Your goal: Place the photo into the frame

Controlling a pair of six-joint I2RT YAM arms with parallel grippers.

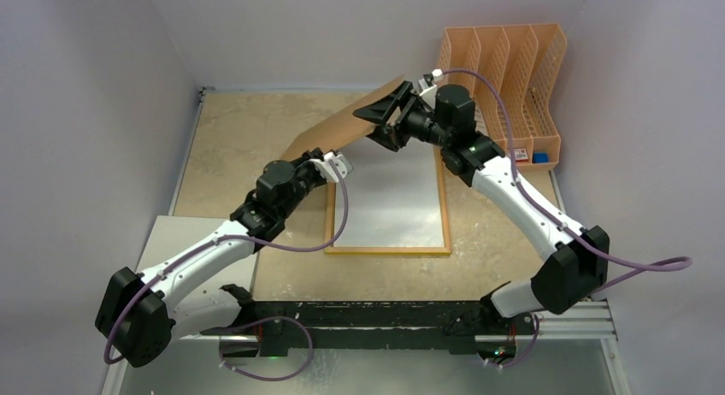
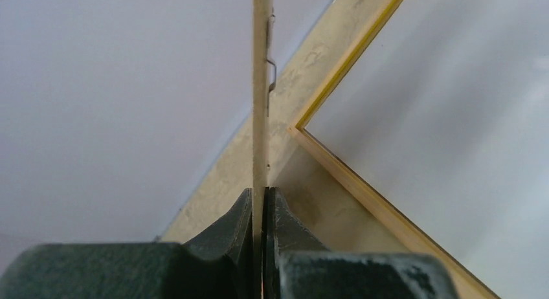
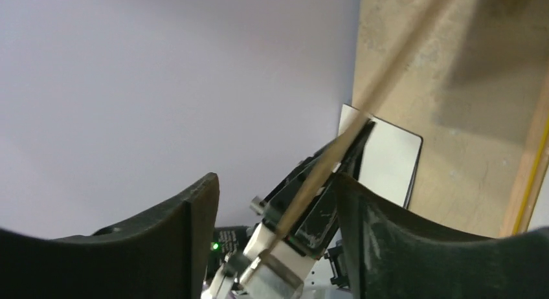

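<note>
A thin brown backing board is tilted steeply above the far part of the wooden frame. My left gripper is shut on the board's near-left edge, and the board appears edge-on in the left wrist view. The right gripper stands open by the board's right end. In the right wrist view the board's edge runs slantwise through the gap between its spread fingers, unclamped. The frame lies flat with a plain pale panel inside; no printed picture shows.
A salmon-coloured divided rack with a few small items stands at the back right. At the left front lies a white flat panel. Bare table shows right of the frame.
</note>
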